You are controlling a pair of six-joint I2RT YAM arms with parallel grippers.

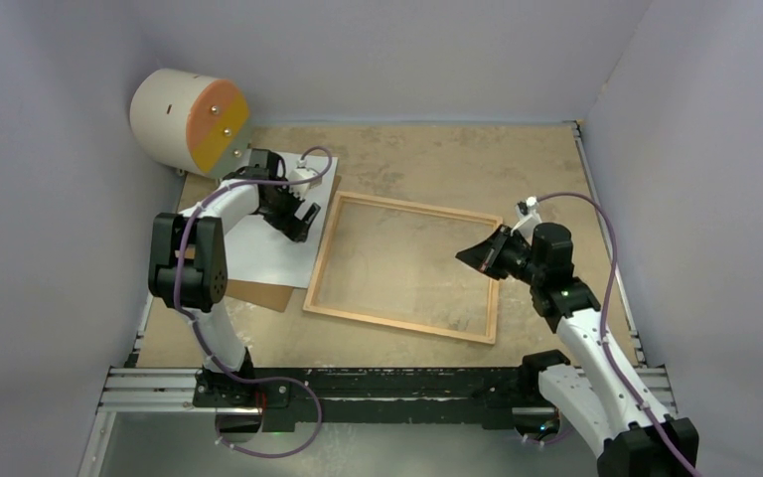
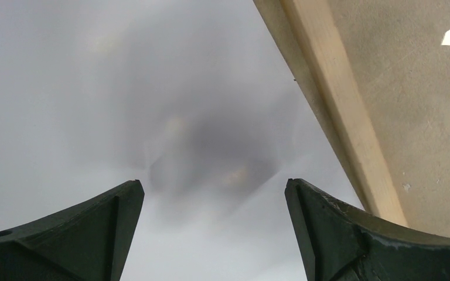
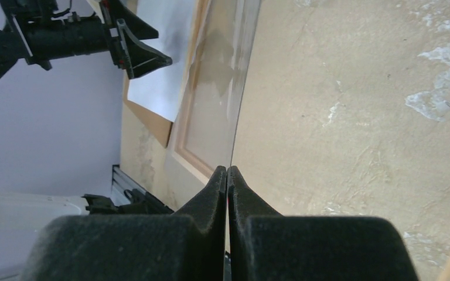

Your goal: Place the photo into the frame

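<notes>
The wooden frame [image 1: 397, 325] lies flat mid-table. A clear sheet [image 3: 214, 111] rises over it in the right wrist view, its edge running down to the fingertips of my right gripper. That gripper is shut on the sheet's edge, above the frame's right side in the top view. Left of the frame lies a plain white sheet [image 1: 258, 248], on a brown board [image 1: 261, 294] that sticks out beneath it; no picture shows on the white sheet. Above this sheet my left gripper stands open, empty between its fingers.
At the back left stands a white drum [image 1: 174, 114] with a coloured face, close to the left arm. The tabletop [image 1: 437, 154] is clear behind the frame. Walls close in the left, back and right sides.
</notes>
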